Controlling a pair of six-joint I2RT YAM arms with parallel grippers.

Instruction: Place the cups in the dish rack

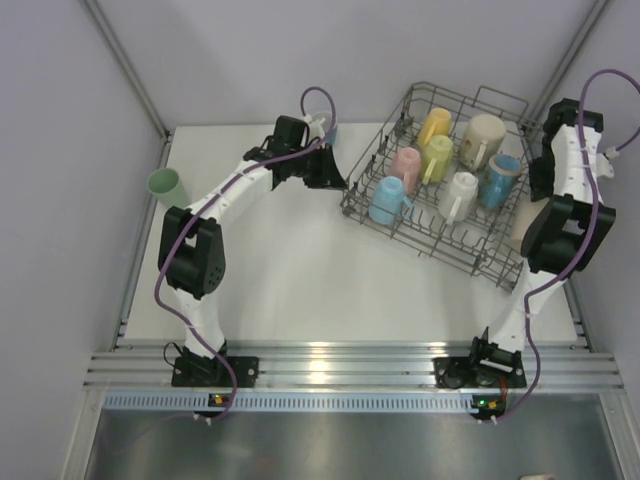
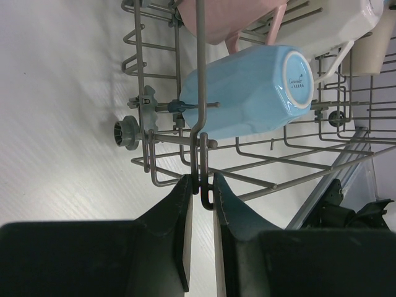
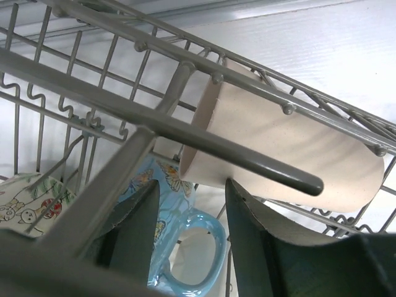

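The wire dish rack holds several cups lying tilted: light blue, pink, green, yellow, white, large cream and patterned blue. At the rack's left corner my left gripper is shut on a rack wire. My right gripper hangs at the rack's right side, fingers apart with nothing gripped between them. Close to it lies a beige cup on its side against the wires, partly hidden from above by the right arm. A green cup stands on the table, far left.
Behind the left wrist a pale blue object is mostly covered. Thick rack bars cross close in front of the right gripper. The table's middle is clear, and a wall stands close on the right.
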